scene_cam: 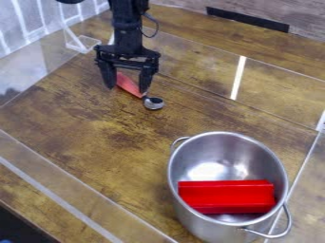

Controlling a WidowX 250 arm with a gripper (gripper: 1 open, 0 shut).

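Note:
My black gripper [127, 74] hangs over a red-handled ladle or spoon [129, 87] with a round metal head [152, 102], lying on the wooden table. The fingers are low by the red handle, and they are well apart. A large steel pot [210, 152] stands at the lower right with a red block [226, 196] inside.
The wooden table [95, 152] is clear between the gripper and the pot. Clear panels or strips run along the left and right edges, with a white frame [76, 43] at the back left.

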